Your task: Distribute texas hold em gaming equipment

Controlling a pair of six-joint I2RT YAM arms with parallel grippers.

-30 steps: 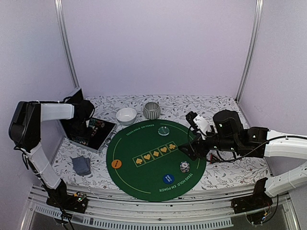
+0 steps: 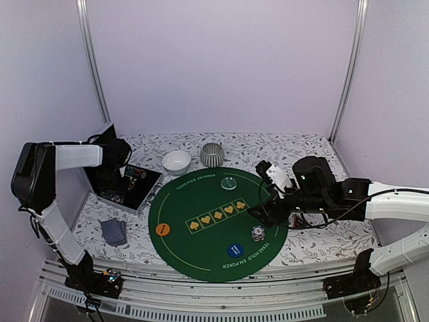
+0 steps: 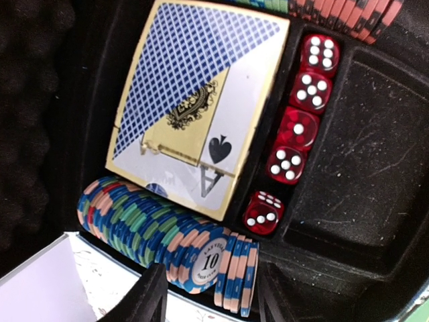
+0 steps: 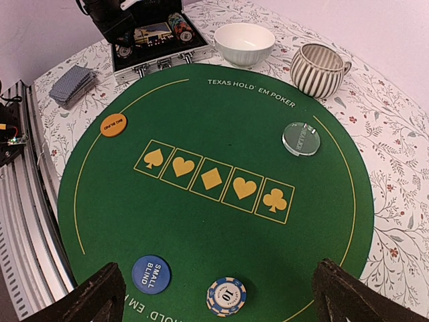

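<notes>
In the left wrist view, my left gripper is part open over the near row of the black case (image 3: 362, 154). Blue and peach chips (image 3: 234, 275) stand tilted between its fingertips, beside a longer row of chips (image 3: 141, 225); whether the fingers touch them I cannot tell. The case also holds a card deck (image 3: 194, 100) and several red dice (image 3: 295, 127). My right gripper is open with nothing between its fingers, above the green mat (image 4: 167, 221). A stack of chips (image 4: 226, 296) stands on the mat near the small blind button (image 4: 151, 274).
On the mat lie the orange big blind button (image 4: 113, 125) and a clear dealer disc (image 4: 301, 139). A white bowl (image 2: 177, 162) and striped cup (image 2: 212, 155) stand behind it. Cards (image 2: 114, 232) lie in front of the case. The mat's middle is clear.
My left arm moved slightly leftward, staying over the case. The right arm has shifted a little to the left. Objects on the mat have not moved.
</notes>
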